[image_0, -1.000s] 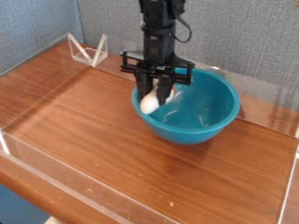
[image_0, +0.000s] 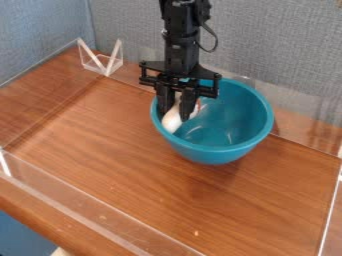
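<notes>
My black gripper (image_0: 177, 98) reaches down from the top of the view into the left side of a teal bowl (image_0: 229, 135), shut on a white object (image_0: 173, 119) that lies inside the bowl against its left wall. The gripper partly hides the object, so its full shape cannot be told.
A clear plastic V-shaped piece (image_0: 102, 58) stands at the back left near the grey walls. The wooden table (image_0: 100, 170) is clear at the left and front.
The gripper has shifted slightly down with the white object. The bowl has moved very little.
</notes>
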